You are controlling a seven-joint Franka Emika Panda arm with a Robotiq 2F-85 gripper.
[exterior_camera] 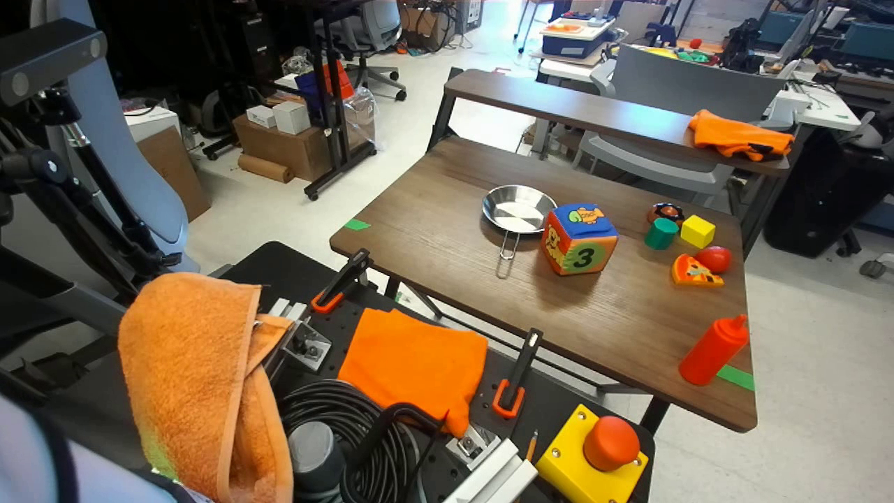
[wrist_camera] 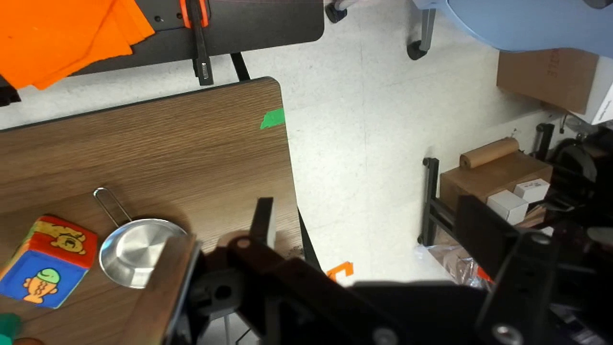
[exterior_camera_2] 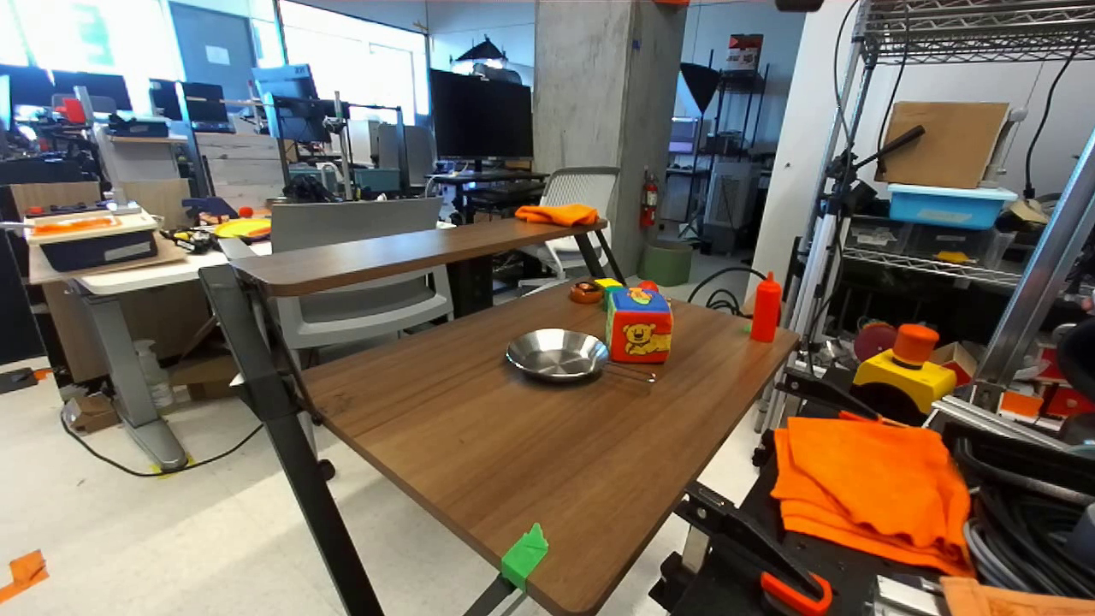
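Observation:
My gripper shows only in the wrist view, its two dark fingers spread wide and nothing between them. Beneath it lie the table's side edge and bare floor. A small steel pan (exterior_camera: 517,209) rests on the wooden table (exterior_camera: 436,209), its wire handle towards the near edge. Beside the pan sits a soft picture cube (exterior_camera: 580,239) with a blue top. A green cylinder (exterior_camera: 661,234), a yellow block (exterior_camera: 697,231), a red ball-like piece (exterior_camera: 714,259) and a toy pizza slice (exterior_camera: 696,272) cluster further right. The red squeeze bottle (exterior_camera: 714,351) stands near the right corner.
A raised shelf (exterior_camera: 587,113) runs along the table's far side, with an orange cloth (exterior_camera: 739,135) on it. Clamps (exterior_camera: 519,374) and a yellow emergency-stop box (exterior_camera: 593,457) occupy the black near bench. The table's left part is bare.

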